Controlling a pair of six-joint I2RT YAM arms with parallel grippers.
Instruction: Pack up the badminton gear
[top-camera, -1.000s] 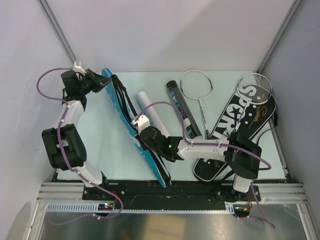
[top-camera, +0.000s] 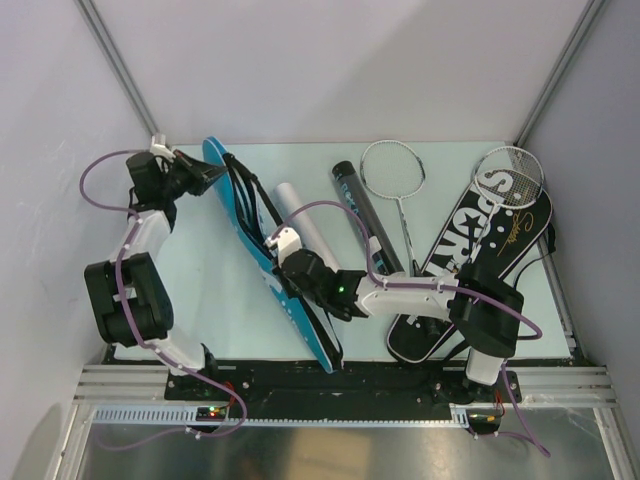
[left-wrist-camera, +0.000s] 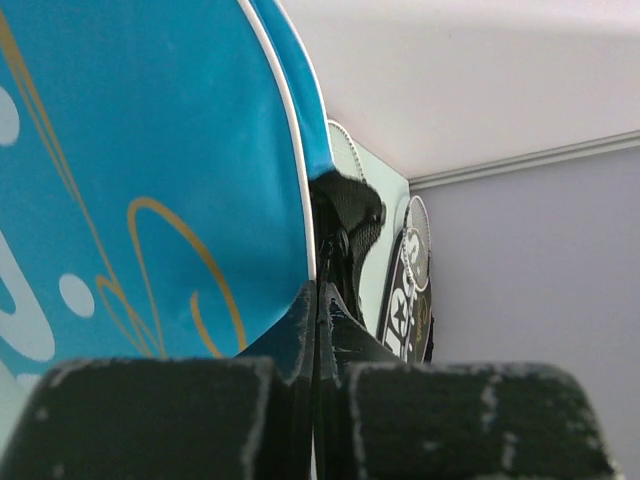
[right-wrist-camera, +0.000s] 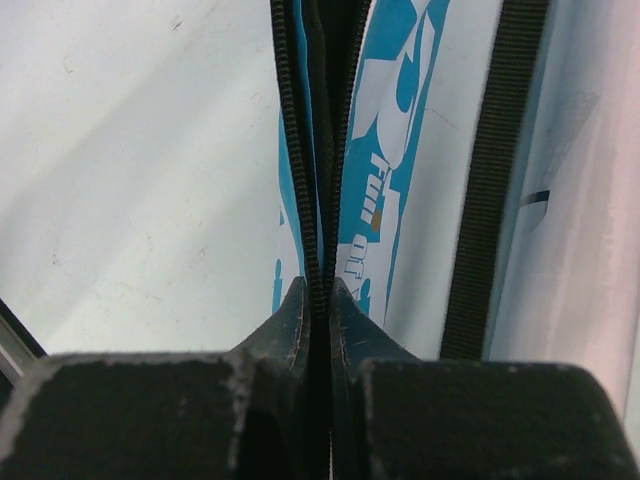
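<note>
A long blue racket bag (top-camera: 300, 318) with black zips lies slanted across the left half of the mat. My left gripper (top-camera: 215, 170) is at its upper end; in the left wrist view its tips (left-wrist-camera: 318, 292) are shut at the bag's white piping, and whether they pinch it is unclear. My right gripper (top-camera: 280, 268) is at the bag's middle; in the right wrist view it (right-wrist-camera: 317, 300) is shut on the black zip (right-wrist-camera: 300, 170).
A white tube (top-camera: 305, 215) and a dark tube (top-camera: 358, 205) lie beside the bag. Two rackets (top-camera: 393, 168) (top-camera: 508, 178) and a black patterned bag (top-camera: 465, 230) occupy the right of the mat (top-camera: 180, 290).
My left arm has shifted slightly down and right at the bag's upper end. The right arm and the other items show no visible change.
</note>
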